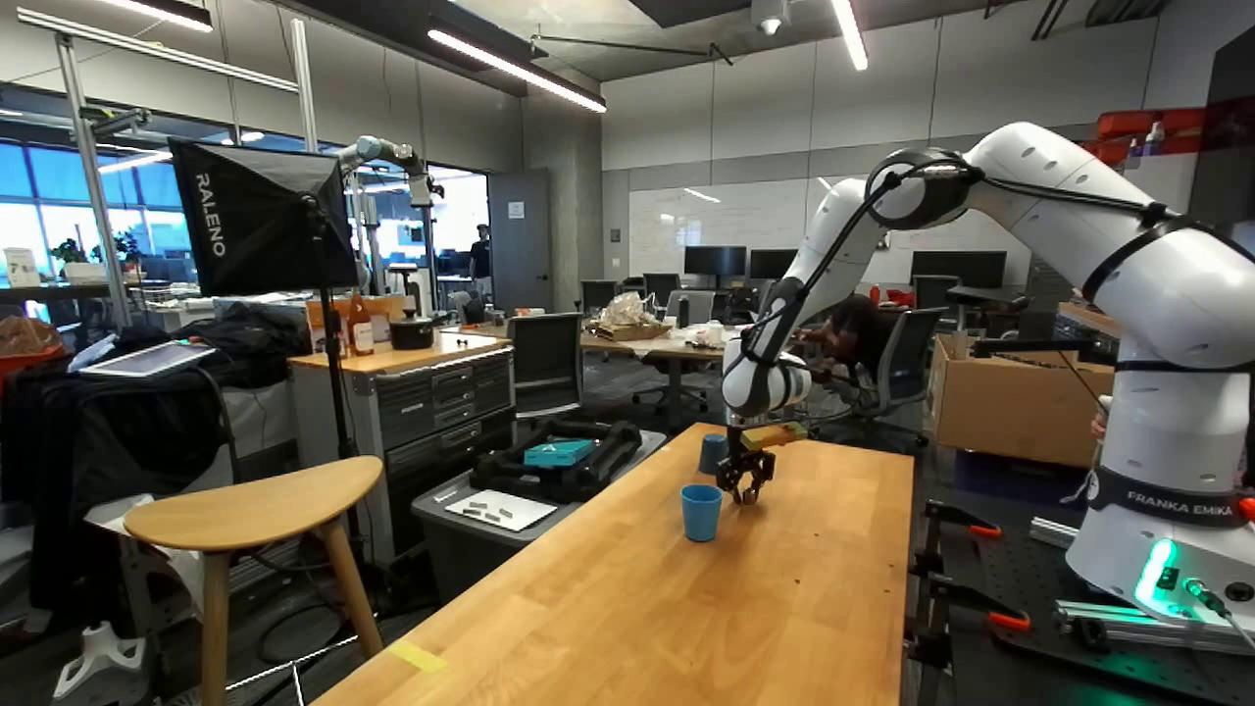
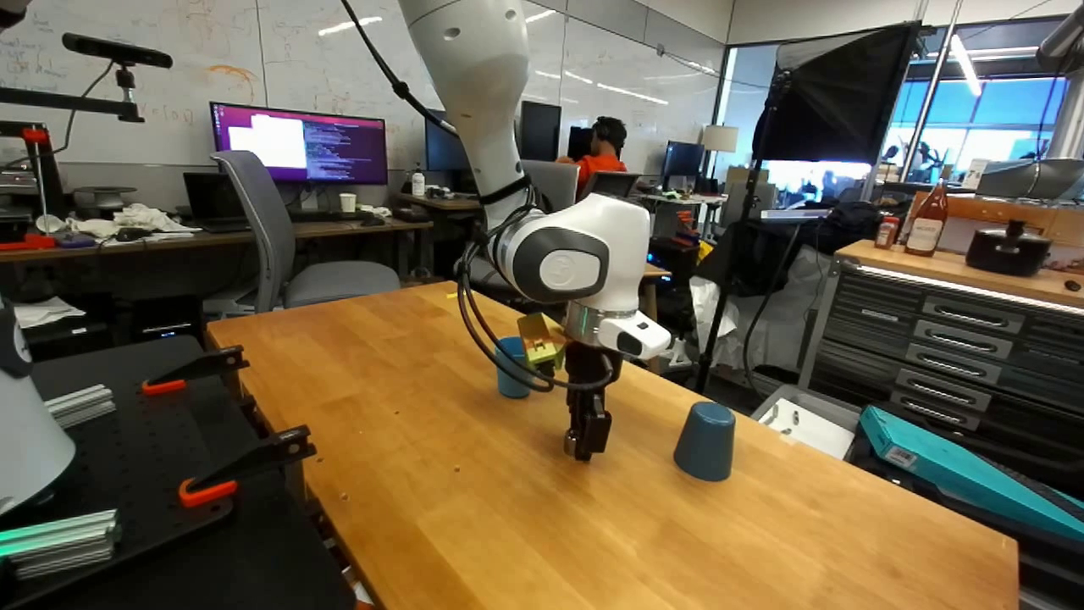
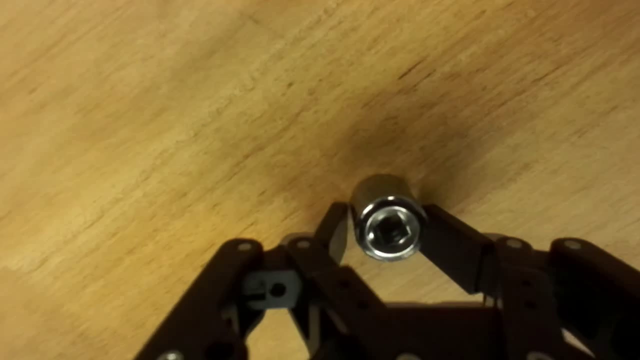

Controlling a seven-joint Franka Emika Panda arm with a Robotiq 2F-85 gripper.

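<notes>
A small shiny metal socket [image 3: 390, 225] with a square hole in its top stands upright on the wooden table. My gripper is low over the table, one finger on each side of the socket. The gap has narrowed to about the socket's width; whether both pads press on it is unclear. In exterior view 1 a light blue cup [image 1: 701, 514] stands with its mouth up, just beside the gripper [image 1: 746, 494]. A darker blue cup [image 2: 704, 443] sits upside down on the other side of the gripper [image 2: 583, 452] in exterior view 2.
The wooden table [image 1: 659, 600] is largely bare toward exterior view 1. Clamps with orange handles [image 2: 208, 493] grip its edge on the robot's base side. Beyond the opposite edge stands a grey bin with a white sheet [image 1: 500, 510] on it.
</notes>
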